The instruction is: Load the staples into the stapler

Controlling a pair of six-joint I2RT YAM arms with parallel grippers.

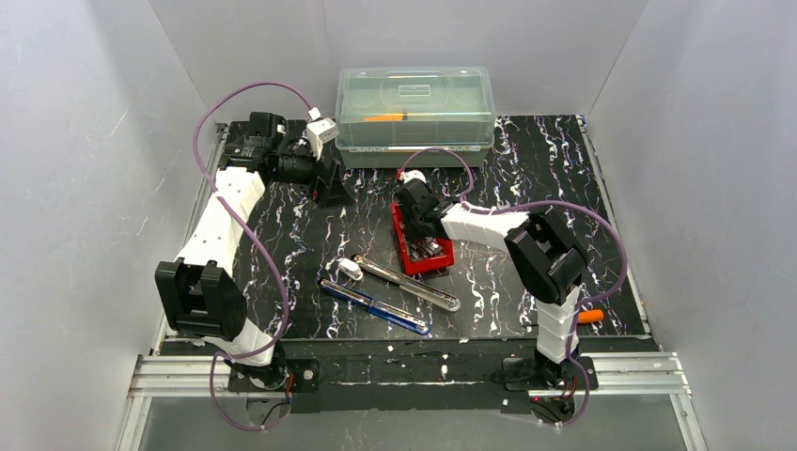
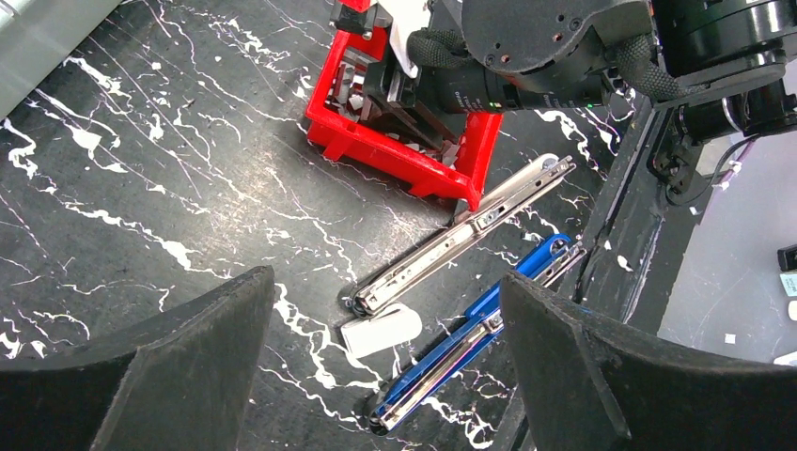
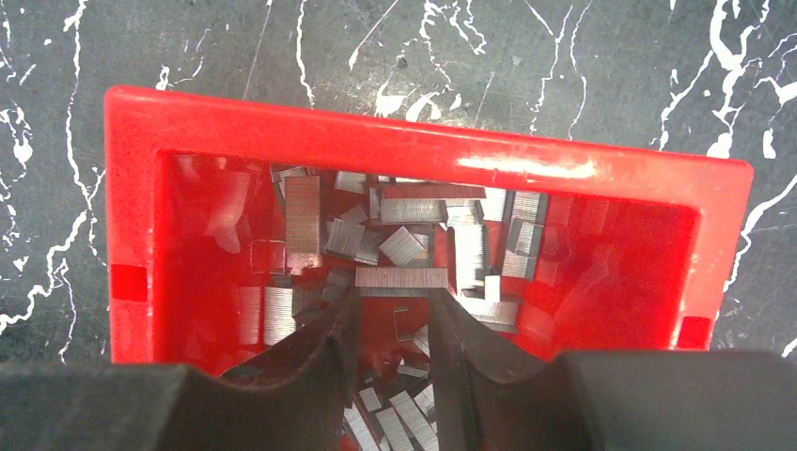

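The red bin (image 3: 423,141) holds many loose staple strips. My right gripper reaches down into it, its fingers parted. A staple strip (image 3: 401,280) spans the gap at its fingertips; whether they touch its ends, I cannot tell. A grey stapler (image 2: 461,240) and a blue stapler (image 2: 451,352) lie opened out flat, side by side, on the dark table in the left wrist view. My left gripper is held over the table on the left, fingers part open and empty. From above, the right gripper covers part of the bin.
A small white object (image 1: 350,269) lies by the staplers' left ends. Behind the bin stands a clear-lidded box (image 1: 414,108). An orange handle (image 1: 589,317) rests at the front right. Bare table lies left of the bin.
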